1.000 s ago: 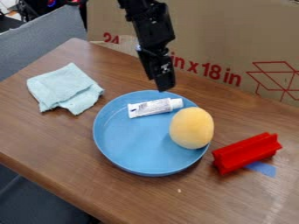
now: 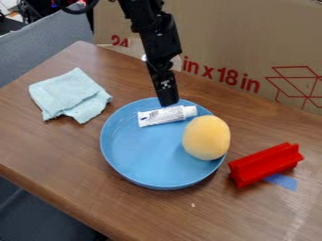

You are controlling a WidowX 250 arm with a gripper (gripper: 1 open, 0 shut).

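My black gripper (image 2: 167,90) points down at the far side of the blue plate (image 2: 138,151), just above and behind a white tube (image 2: 167,115) that lies on it; the fingers overlap in this view, and nothing shows held in them. A round yellow object (image 2: 205,137) sits on the plate's right part, beside the tube.
A pale blue folded cloth (image 2: 68,95) lies on the wooden table (image 2: 113,207) to the left. A red object (image 2: 265,164) lies to the right, by a piece of blue tape (image 2: 280,182). A cardboard box (image 2: 251,52) stands behind.
My gripper has moved a little to the left and lower over the past second, toward the plate's far side. The objects on the table have not visibly moved.
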